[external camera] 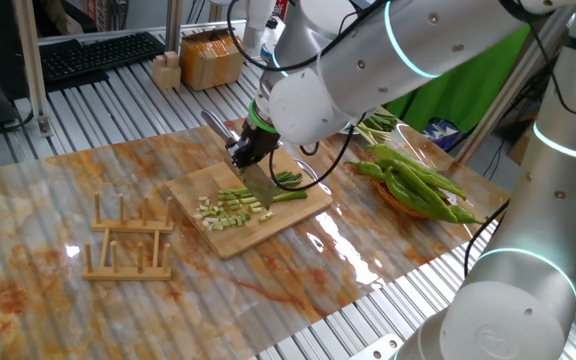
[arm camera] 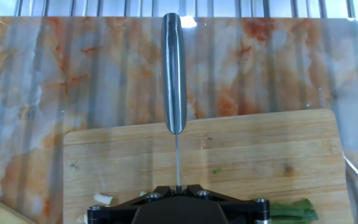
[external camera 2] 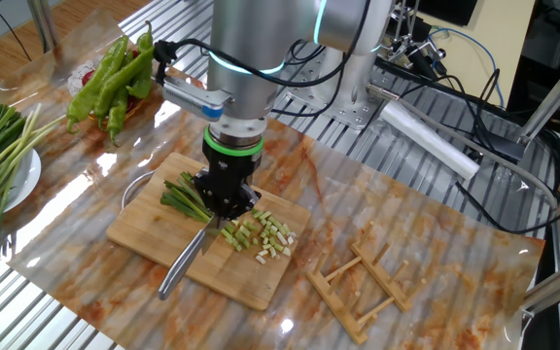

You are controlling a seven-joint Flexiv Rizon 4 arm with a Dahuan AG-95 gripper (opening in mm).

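A knife with a grey metal handle (arm camera: pixel 174 74) is clamped in my gripper, which is shut on it. In exterior view 1 its broad blade (external camera: pixel 258 184) points down over the wooden cutting board (external camera: pixel 236 240), among green stalks (external camera: pixel 290 195). Cut pieces (external camera: pixel 226 218) lie on the board to one side of the blade, and longer uncut stalks (external camera 2: pixel 185 197) lie to the other. Whether the blade's edge touches the board cannot be made out. In the wrist view the black gripper body hides most of the blade and the stalks.
A wooden peg rack (external camera: pixel 130 272) stands beside the board. Green peppers (external camera: pixel 413 187) fill a basket on the other side, and leafy stalks rest on a white plate (external camera 2: pixel 29 185). Bare marbled sheet (external camera: pixel 218 310) lies in front of the board.
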